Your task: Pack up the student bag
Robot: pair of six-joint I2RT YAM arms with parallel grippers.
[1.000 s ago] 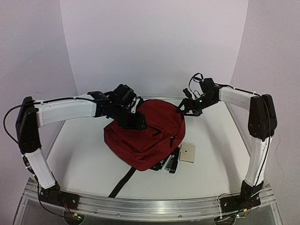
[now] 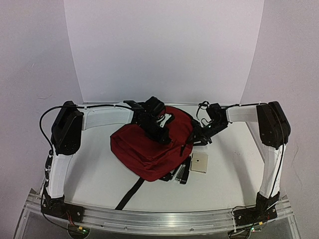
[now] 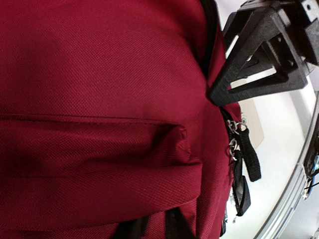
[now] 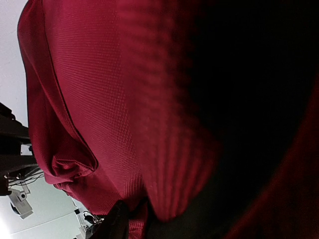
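Note:
A dark red student bag (image 2: 144,154) lies on the white table, filling much of both wrist views. My left gripper (image 2: 166,140) is over its middle; in the left wrist view its dark fingertips (image 3: 130,228) show at the bottom edge, below a fold of the bag's cloth. At the bag's right side, my right gripper (image 2: 191,140) reaches the zipped edge, its black finger (image 3: 249,74) touching the cloth there. In the right wrist view, red cloth and a dark opening (image 4: 249,99) fill the right half. Whether either gripper is open or shut cannot be made out.
A beige square item (image 2: 199,162) lies right of the bag. Black straps (image 2: 185,170) stick out beside it, and another strap (image 2: 130,193) runs toward the front edge. Table on the far right and left is clear.
My left gripper has moved right across the bag toward its middle. The right gripper has come down and left along the bag's right edge. The bag has hardly moved.

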